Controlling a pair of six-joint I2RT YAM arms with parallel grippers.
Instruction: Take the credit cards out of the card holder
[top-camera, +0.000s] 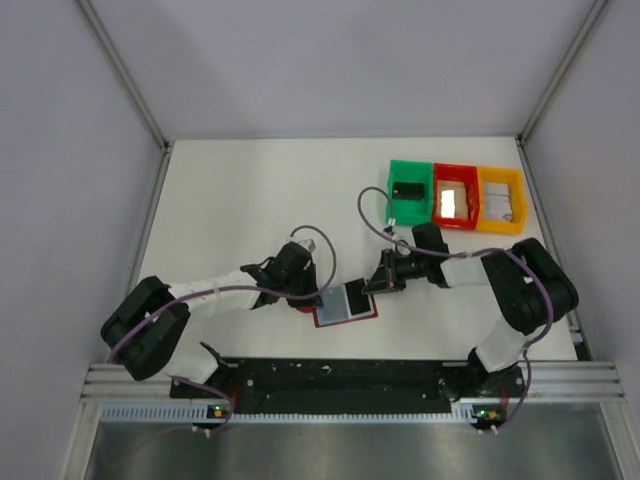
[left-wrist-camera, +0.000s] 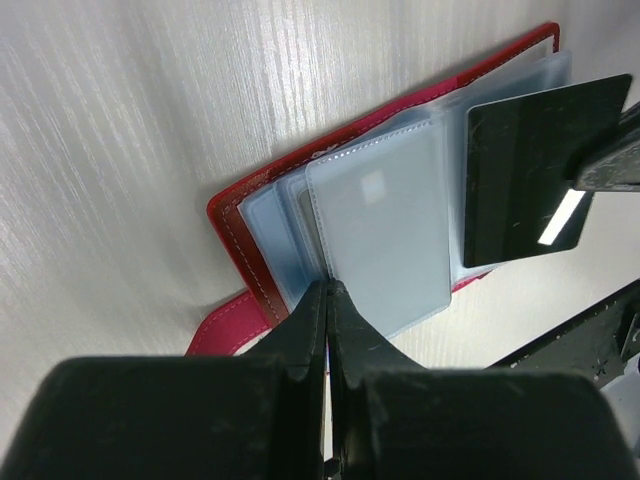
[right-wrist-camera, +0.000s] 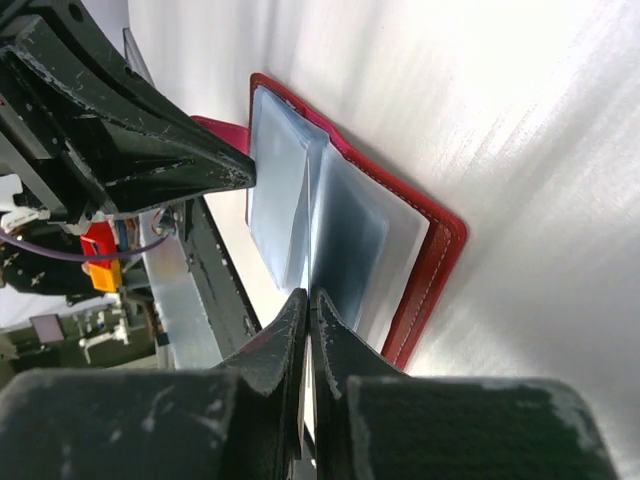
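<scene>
The red card holder (top-camera: 330, 320) lies open near the table's front edge, with clear plastic sleeves (left-wrist-camera: 385, 225). My left gripper is shut, its tips pressed on the sleeves. My right gripper is shut at the holder's other side; a black card (left-wrist-camera: 510, 150) stands beside its fingertips in the left wrist view, apparently between or against them. In the right wrist view this card shows only as a thin edge at most, so I cannot tell whether it is held.
Green (top-camera: 408, 210), red (top-camera: 454, 222) and orange (top-camera: 500, 227) trays stand at the back right, with items in them. The back and left of the table are otherwise clear. A dark rail (top-camera: 320, 398) runs along the front edge.
</scene>
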